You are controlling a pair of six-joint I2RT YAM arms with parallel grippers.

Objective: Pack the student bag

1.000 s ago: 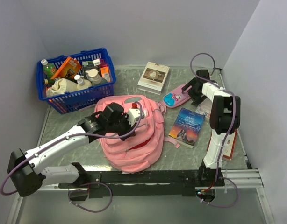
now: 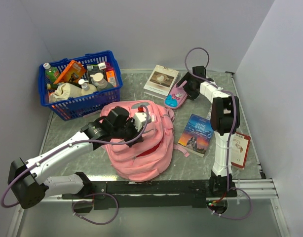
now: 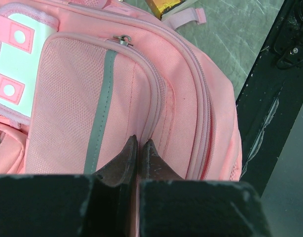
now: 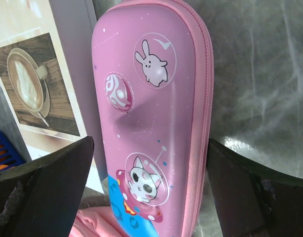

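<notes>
The pink backpack (image 2: pixel 154 148) lies flat in the middle of the floor, a dark slit showing along its right side. My left gripper is shut on a fold of the backpack's fabric beside the front pocket (image 3: pixel 72 98). Right of the backpack's top lies a pink pencil case (image 4: pixel 151 98) with cartoon animals and a blue end. My right gripper is open astride the case, one finger (image 4: pixel 53 190) on the coffee-book side and the other (image 4: pixel 240 190) near the zipped edge. In the top view, the right gripper partly hides the case (image 2: pixel 175 98).
Against the case's left side is a thick book with a coffee-cup cover (image 2: pixel 161 81). The Jane Eyre book (image 2: pixel 196 134) and a red-edged book (image 2: pixel 240 150) lie to the right. A full blue basket (image 2: pixel 82 106) stands at back left.
The right gripper has moved left and slightly back. The pencil case has shifted left and swung toward upright in the top view. The left arm and backpack look almost unchanged.
</notes>
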